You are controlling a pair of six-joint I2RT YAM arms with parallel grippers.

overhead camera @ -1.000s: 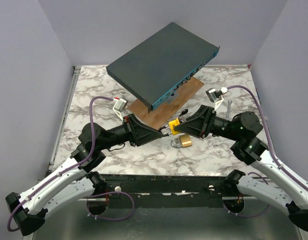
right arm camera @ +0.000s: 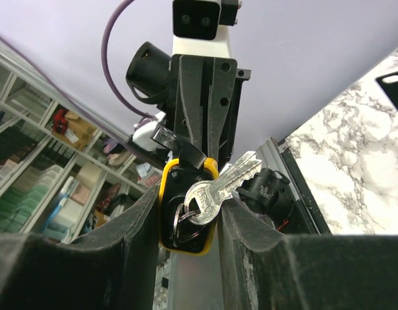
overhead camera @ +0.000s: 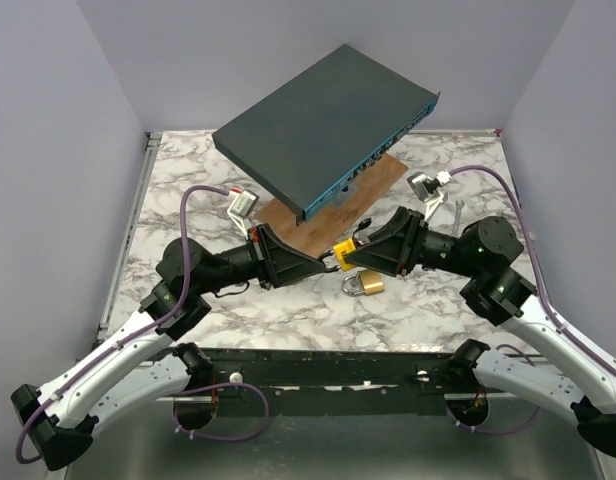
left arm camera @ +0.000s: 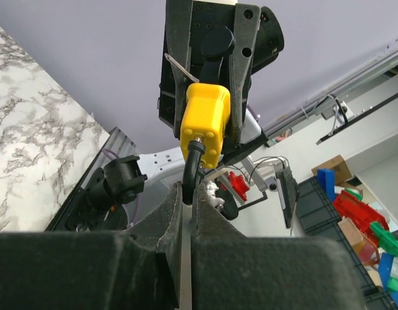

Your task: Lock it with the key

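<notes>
A yellow padlock [overhead camera: 344, 254] hangs above the table between my two grippers. Its black shackle [left arm camera: 193, 165] is pinched by my left gripper, which is shut. From the other side my right gripper is shut on the yellow body. A black cap [overhead camera: 364, 224] sticks out beside the body. In the right wrist view a silver key [right arm camera: 223, 187] with a ring lies before the lock's black face, its blade pointing up and right. The ring covers part of that face, so I cannot tell whether anything sits in the keyhole.
A brass padlock [overhead camera: 367, 283] lies on the marble-patterned table [overhead camera: 278, 320], just below the grippers. Behind, a large dark panel [overhead camera: 328, 125] overhangs a brown board [overhead camera: 323, 228]. Table room is free at the front and left.
My right gripper, the yellow padlock body and its black cap have shifted slightly left, towards my left gripper. The left arm looks nearly still. The brass padlock has not moved.
</notes>
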